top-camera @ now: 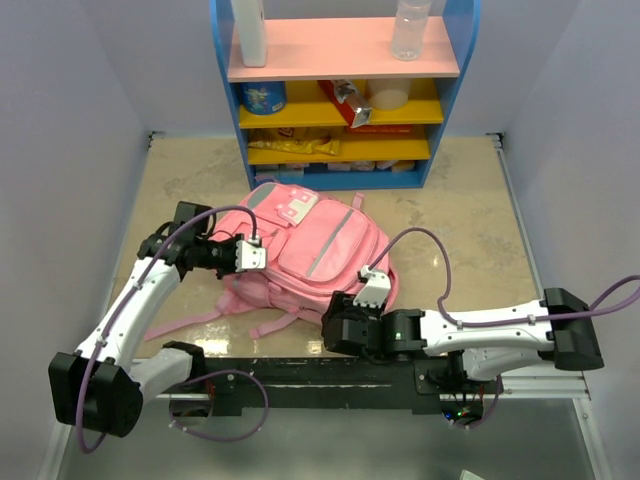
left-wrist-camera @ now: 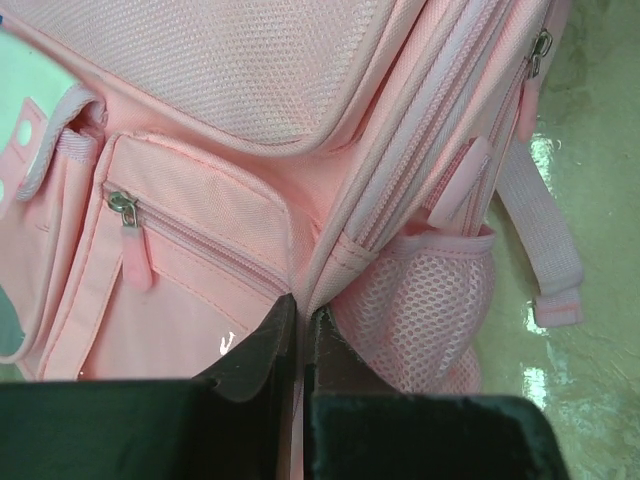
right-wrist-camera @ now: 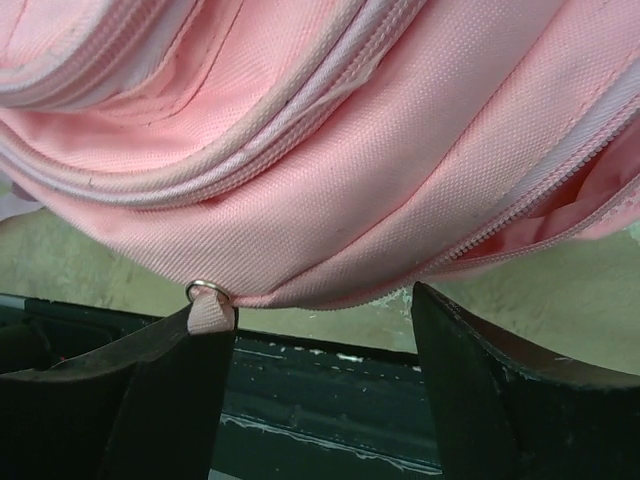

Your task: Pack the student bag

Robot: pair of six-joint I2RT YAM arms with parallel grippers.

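Note:
A pink backpack (top-camera: 340, 235) lies on the table with its front face up. In the left wrist view my left gripper is shut on a pinched fold of the bag's pink fabric, beside a small zipped pocket (left-wrist-camera: 190, 225) and a mesh side pocket (left-wrist-camera: 425, 300). My right gripper stands open at the bag's near right edge. Close to its left finger (right-wrist-camera: 180, 385) is a small fabric loop (right-wrist-camera: 210, 310) with a metal ring. A side zipper (right-wrist-camera: 520, 220) shows a partly open gap in the right wrist view.
Behind the bag stands a shelf with blue sides and a pink top (top-camera: 330, 45), holding a clear bottle (top-camera: 410, 28), a blue can (top-camera: 263, 97) and several packets. Bare table (top-camera: 475, 235) lies to the right. Straps (top-camera: 185, 326) trail toward the front edge.

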